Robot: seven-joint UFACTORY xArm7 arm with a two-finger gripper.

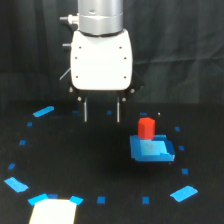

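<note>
High in the camera view, my white gripper (pixel 101 117) points downward with its two thin fingers well apart. Only dark background shows between them, so it is open and empty. To its right in the picture a red block (pixel 146 128) stands upright at a blue tray (pixel 136 152). Whether the block rests inside the tray or just behind its contents is hard to tell. A light blue piece (pixel 153 147) lies in the tray. My fingertips are clear of both block and tray.
Blue tape strips (pixel 16 185) and several small blue squares mark the black table. A pale, bright block-like thing (pixel 53 212) sits at the bottom left edge. The table's middle, left of the tray, is bare.
</note>
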